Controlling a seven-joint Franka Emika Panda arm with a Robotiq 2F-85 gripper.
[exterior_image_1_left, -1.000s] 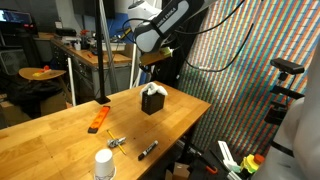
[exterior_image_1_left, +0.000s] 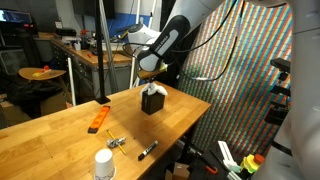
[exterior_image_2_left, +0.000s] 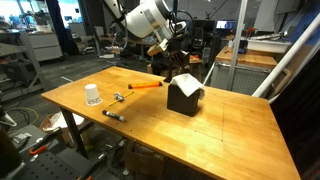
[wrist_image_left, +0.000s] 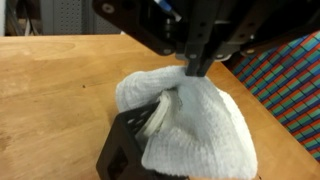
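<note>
A white cloth (wrist_image_left: 195, 125) lies bunched over the top of a black box (wrist_image_left: 122, 155), with part of it hanging over one side. In the first exterior view the cloth-topped box (exterior_image_1_left: 151, 104) stands on the wooden table; the second exterior view shows the cloth (exterior_image_2_left: 187, 85) draped over the box's upper edge. My gripper points down at the cloth's raised fold, its dark fingers close together there. Whether any cloth is between the fingertips is too dark and blurred to tell.
An orange object (exterior_image_1_left: 99, 119), a white cup (exterior_image_1_left: 104, 163), a dark cylindrical tool (exterior_image_1_left: 148, 150) and small yellow and metal pieces lie elsewhere on the table. In the second exterior view, the table's right part (exterior_image_2_left: 240, 135) is bare.
Over the last second my arm has come lower and nearer to the box, bringing the gripper down to the cloth. The box and the other table items have not visibly moved.
</note>
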